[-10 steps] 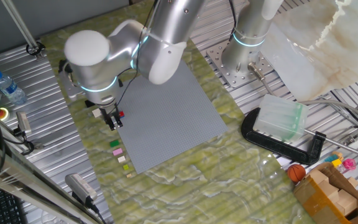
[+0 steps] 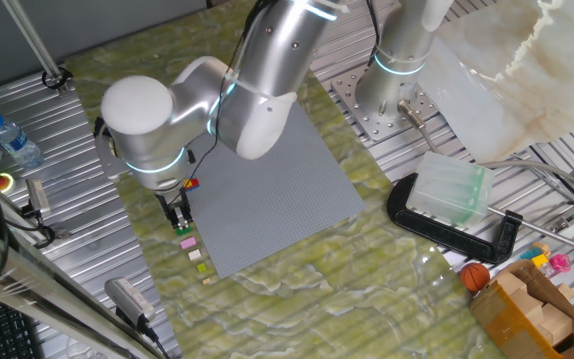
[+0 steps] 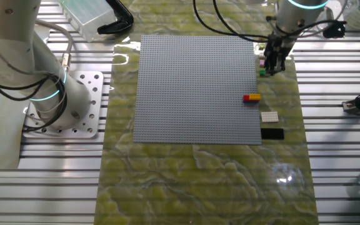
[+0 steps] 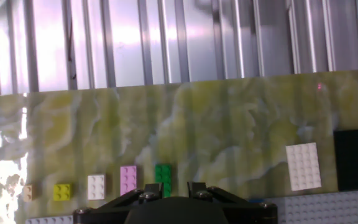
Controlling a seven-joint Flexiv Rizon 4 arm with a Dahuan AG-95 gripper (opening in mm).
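My gripper (image 2: pixel 178 225) hangs over the left strip of the green marbled mat, right at the green brick (image 2: pixel 184 232). In the wrist view, its two fingertips stand apart with nothing held between them, and the green brick (image 4: pixel 163 178) shows just beyond the left one. Beside it lie a pink brick (image 4: pixel 128 179), a small white brick (image 4: pixel 96 186), a yellow-green brick (image 4: pixel 62 192) and a tan piece (image 4: pixel 28 193), in a row. On the edge of the grey baseplate (image 3: pixel 195 87) sits a red and yellow brick pair (image 3: pixel 252 98).
A larger white brick (image 3: pixel 269 117) and a black one (image 3: pixel 272 134) lie along the baseplate's edge. A black clamp (image 2: pixel 446 237) with a clear box (image 2: pixel 450 187), and a cardboard box (image 2: pixel 526 314), stand well away. Most of the baseplate is bare.
My gripper has moved along the baseplate's edge, away from the red and yellow pair and toward the brick row. It now partly covers the green brick, while the bricks have stayed in place.
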